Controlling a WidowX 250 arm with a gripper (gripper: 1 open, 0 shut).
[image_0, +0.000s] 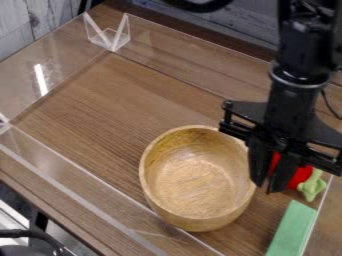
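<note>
My gripper reaches down from the upper right, black and shut, with nothing visible between its fingers. It is at the right edge of the wooden bowl, over or just in front of a red object with a green top, which is largely hidden behind it; whether they touch I cannot tell. The bowl looks empty.
A green board lies at the lower right. A small clear corner piece stands at the back left. The wooden surface left of the bowl is clear. A black object sits at the lower left corner.
</note>
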